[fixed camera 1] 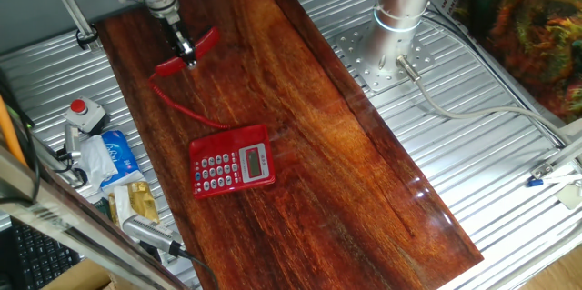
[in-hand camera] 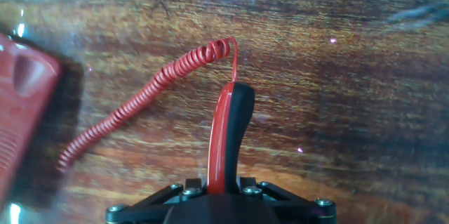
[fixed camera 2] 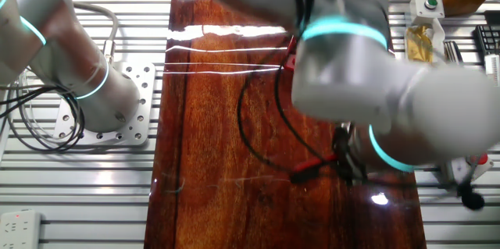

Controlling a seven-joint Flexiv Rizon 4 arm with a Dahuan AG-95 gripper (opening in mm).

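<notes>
A red handset with a black inner side (in-hand camera: 219, 136) is held in my gripper, whose fingers are shut round its middle in the wrist view. From exterior view 1, the handset (fixed camera 1: 207, 42) slants across the far left part of the table, the gripper (fixed camera 1: 188, 56) over its middle. A coiled red cord (fixed camera 1: 177, 105) runs from it to the red telephone base (fixed camera 1: 205, 186), which lies on the table with keypad and display facing up. In exterior view 2 the arm covers most of the base, and the handset (fixed camera 2: 311, 166) shows only in part.
The glossy wooden table (fixed camera 1: 364, 181) is bare to the right of the base. Beyond its left edge stand a red-buttoned box (fixed camera 1: 85, 114) and a blue tissue pack (fixed camera 1: 116, 157). My arm (fixed camera 1: 391, 40) is mounted beyond the right edge.
</notes>
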